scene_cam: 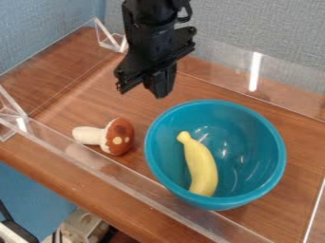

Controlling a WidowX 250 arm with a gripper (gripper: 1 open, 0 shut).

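Note:
The black gripper (pixel 140 81) hangs in the upper middle of the camera view, above the wooden surface and apart from the objects, with nothing visible held; its fingertips are dark and hard to make out. A toy mushroom (pixel 117 136) with a brown cap and pale stem lies on its side at the left. At the right a teal bowl (pixel 260 161) holds a yellow banana (pixel 200 169).
Clear plastic walls edge the wooden tabletop (pixel 83 85), along the front and sides. Grey textured panels stand behind. The wood behind the mushroom and bowl is clear.

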